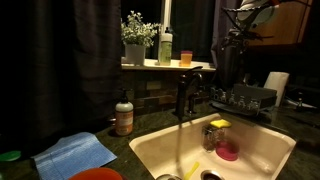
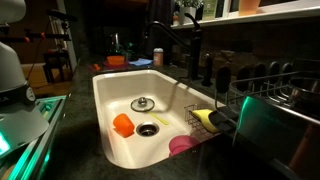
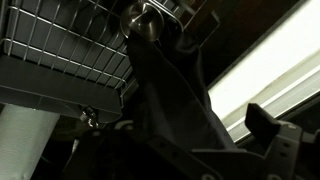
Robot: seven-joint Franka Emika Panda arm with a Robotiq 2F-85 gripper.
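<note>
High at the right of the first exterior view, my gripper [image 1: 231, 42] hangs above the dish rack [image 1: 250, 97], near the window. The wrist view is dark; the gripper looks open, with a dark finger [image 3: 263, 122] at the right. A black, elongated thing [image 3: 170, 90] lies beyond the fingers; I cannot tell what it is. In the sink [image 2: 110, 93] lie an orange object [image 2: 123, 125], a thin yellow piece [image 2: 158, 118] and a lid [image 2: 143, 103]. A pink bowl [image 2: 183, 145] sits at the sink's right side.
The black faucet [image 1: 182, 92] stands behind the sink. A yellow sponge [image 1: 220, 123] is at the sink's edge. A soap bottle [image 1: 124, 115], a blue cloth [image 1: 73, 155] and a red bowl [image 1: 97, 174] occupy the left counter. A plant [image 1: 138, 38] stands on the sill.
</note>
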